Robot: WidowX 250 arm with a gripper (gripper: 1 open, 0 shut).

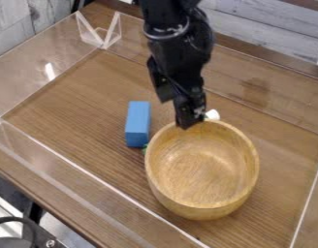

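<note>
My black gripper (177, 97) hangs open over the top centre of the camera view, above the back rim of a round wooden bowl (201, 179), which is empty. A blue block (137, 123) lies left of the bowl. A small white object (212, 115) sits just behind the bowl, right of the gripper, partly hidden.
The wooden tabletop (65, 116) has free room to the left and right. Clear edges or walls run along the back and left. A dark cable or part (19, 223) is at the bottom left corner.
</note>
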